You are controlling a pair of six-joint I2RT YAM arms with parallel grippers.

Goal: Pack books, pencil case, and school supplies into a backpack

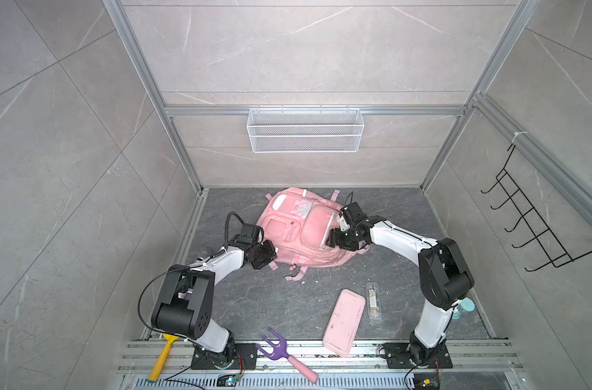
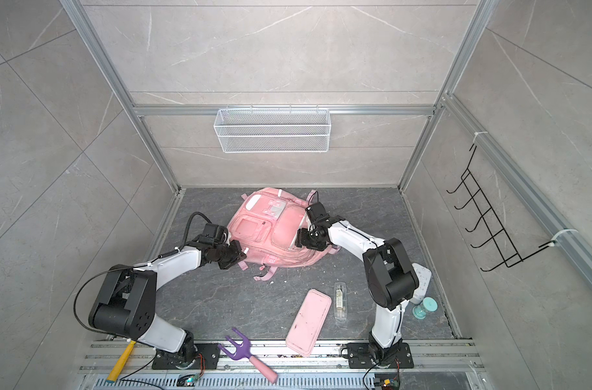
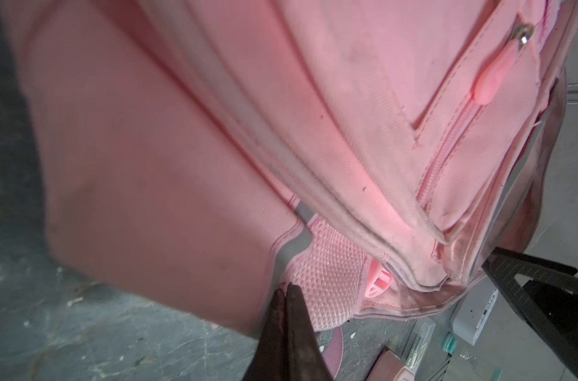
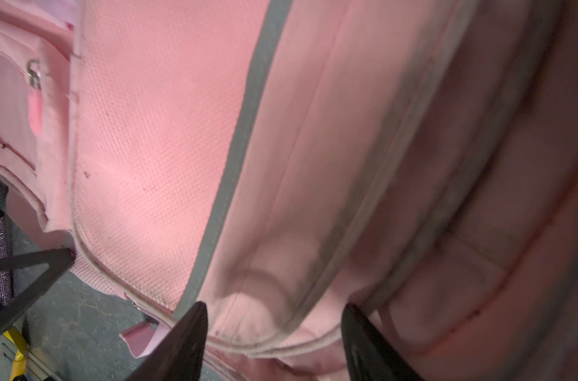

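A pink backpack (image 1: 294, 224) lies on its back in the far middle of the floor, turned at a slant. At its left lower edge my left gripper is shut, its tips by the grey-trimmed mesh side pocket (image 3: 336, 273); nothing shows between them. Over the bag's right side stands my right gripper, open, its fingers (image 4: 187, 336) apart above the edge of a pocket. A flat pink case (image 1: 344, 321) rests near the front, and beside it is a clear narrow pack (image 1: 373, 301). What the bag holds inside is hidden.
A purple fork with a pink handle (image 1: 289, 357) and a yellow-handled tool (image 2: 120, 360) lie along the front rail. Turquoise-lidded container (image 2: 424, 306) and a white object (image 2: 420, 282) stand behind the right arm. Floor before the bag is mostly clear.
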